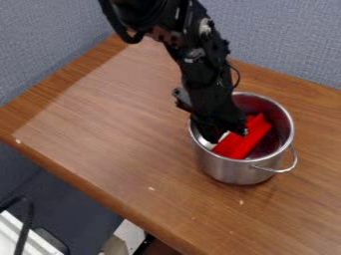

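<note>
A steel pot with a wire handle stands at the right of the wooden table, a red block lying inside it. The black arm reaches down from the top, its gripper inside the upper left of the pot, beside the red block. The fingertips are dark and partly hidden, so I cannot tell what, if anything, is between them.
The left and middle of the table are clear. Grey padded walls line the back. Beyond the table's front-left edge are a dark floor area and a white object with a black cable.
</note>
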